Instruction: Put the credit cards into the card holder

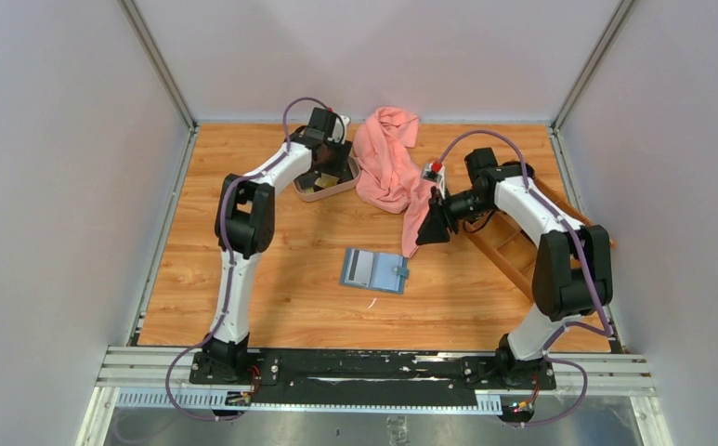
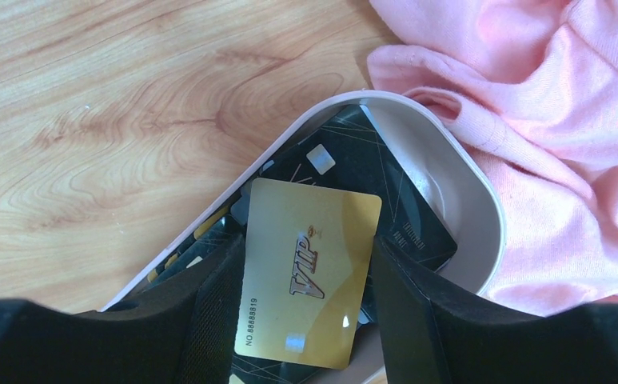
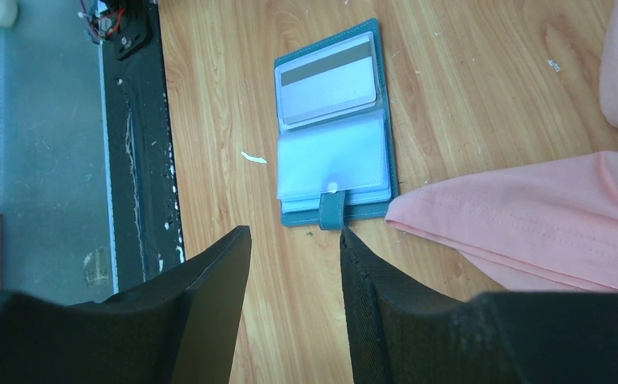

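Observation:
A gold VIP card (image 2: 309, 320) lies on top of darker cards (image 2: 353, 152) in a pale pink tray (image 1: 327, 193). My left gripper reaches into the tray, its fingers standing on either side of the gold card close to its long edges; whether both touch it I cannot tell. The blue card holder (image 3: 333, 156) lies unfolded flat on the table, with a card bearing a grey stripe (image 3: 327, 80) in one side and its strap tab at the other end. Near the holder my right gripper hangs open and empty.
A pink cloth (image 1: 387, 158) lies right of the tray, one end reaching close to the holder. Under the right arm stands a wooden compartment box (image 1: 503, 251). Bare table (image 1: 215, 279) spreads out at the left and front.

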